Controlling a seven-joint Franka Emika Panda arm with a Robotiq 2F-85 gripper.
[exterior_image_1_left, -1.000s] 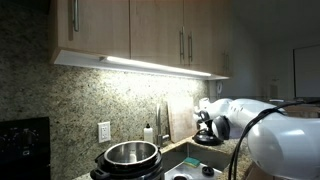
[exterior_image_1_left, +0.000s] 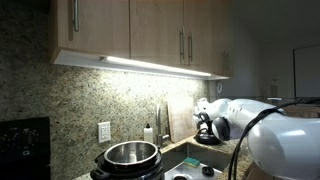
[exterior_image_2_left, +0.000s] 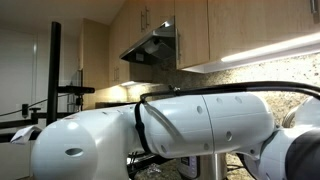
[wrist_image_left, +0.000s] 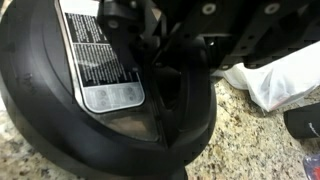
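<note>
A black, rounded lid-like appliance part (wrist_image_left: 60, 135) with a printed label (wrist_image_left: 103, 60) fills the left and middle of the wrist view. My gripper is dark against it and sits over its raised middle part. Its fingers are shut, but shadow hides whether anything thin lies between the fingertips. From exterior view 1, the dark part (exterior_image_1_left: 206, 134) shows by the far end of the sink, right at the end of my arm. In exterior view 2 the white arm covers the gripper.
A sink (exterior_image_1_left: 190, 155) holding a green sponge (exterior_image_1_left: 191, 162) lies before the wall. To its left stands a steel-rimmed pot cooker (exterior_image_1_left: 131, 155). A soap bottle (exterior_image_1_left: 148, 133) and a leaning board (exterior_image_1_left: 181, 118) stand behind. White plastic (wrist_image_left: 280, 78) lies on the speckled counter (wrist_image_left: 235, 125).
Over the last second the dark part and the arm's end have shifted slightly by the sink's far end. Between about a second ago and now, little differs.
</note>
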